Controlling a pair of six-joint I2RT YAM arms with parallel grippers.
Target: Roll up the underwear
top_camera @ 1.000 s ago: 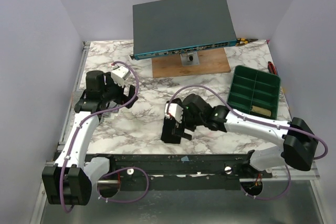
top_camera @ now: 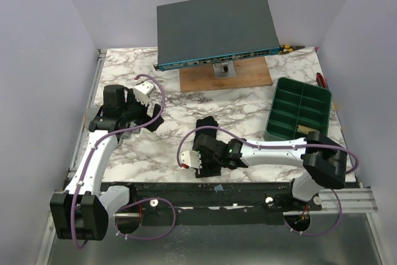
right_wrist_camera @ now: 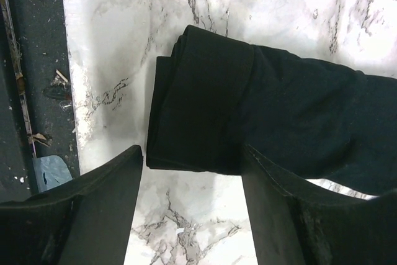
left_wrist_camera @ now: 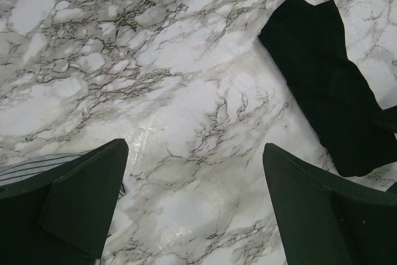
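Note:
The black underwear (top_camera: pixel 205 126) lies flat as a long strip near the front middle of the marble table. In the right wrist view its near end (right_wrist_camera: pixel 198 103) shows a folded, layered band by the front edge. My right gripper is low over that end, part open, its fingers either side of the band's lower edge; whether they touch it is unclear. My left gripper stands open at the left of the table, off to the side of the underwear (left_wrist_camera: pixel 316 79), above bare marble and near a striped cloth (left_wrist_camera: pixel 37 166).
A green compartment box (top_camera: pixel 298 107) sits at the right, a wooden board (top_camera: pixel 192 82) under a raised dark panel at the back. The table's front edge (right_wrist_camera: pixel 68 91) runs close to the underwear. Bare marble lies left and right of the strip.
Over the last second my right gripper has come down and toward the front edge, onto the underwear's near end. The left arm is almost still.

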